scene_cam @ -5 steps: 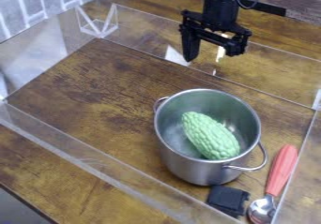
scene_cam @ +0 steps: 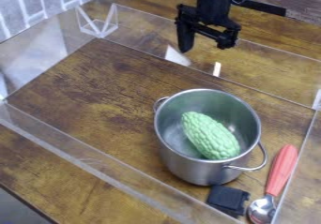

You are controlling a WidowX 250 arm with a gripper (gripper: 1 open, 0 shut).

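Note:
My black gripper [scene_cam: 208, 33] hangs at the top centre, open, its fingers spread above the back part of the wooden table. A small white object [scene_cam: 217, 70] lies below it. A steel pot [scene_cam: 187, 166] holds a green bumpy vegetable [scene_cam: 208, 134], like a bitter melon, in the lower middle. An ice-cream scoop with a red handle [scene_cam: 280, 171] lies right of the pot.
A small black block [scene_cam: 228, 201] sits below the pot. Clear plastic walls [scene_cam: 75, 140] border the work area. The wooden surface [scene_cam: 88, 87] left of the pot is clear.
The gripper has moved up and slightly left. The pot, vegetable and scoop have not moved.

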